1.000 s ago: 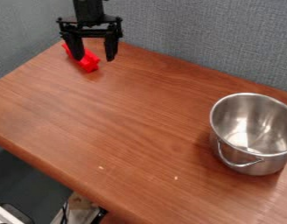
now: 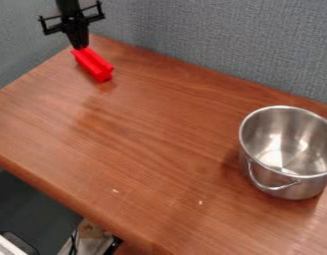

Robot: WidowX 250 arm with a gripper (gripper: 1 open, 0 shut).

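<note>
A red elongated object (image 2: 95, 65) lies at the back left of the wooden table, angled toward the front right. My black gripper (image 2: 76, 41) is at the top left, just above the far end of the red object, with its fingers pointing down. It looks shut; whether it touches the object is unclear.
A steel pot (image 2: 287, 151) with a handle stands on the right of the table (image 2: 153, 139). Grey padded walls line the back and left. The middle and front of the table are clear, with dark floor and some cables beyond the lower-left edge.
My gripper has moved left and up in the view, from in front of the red object to its far end, and turned. The red object and pot look unmoved.
</note>
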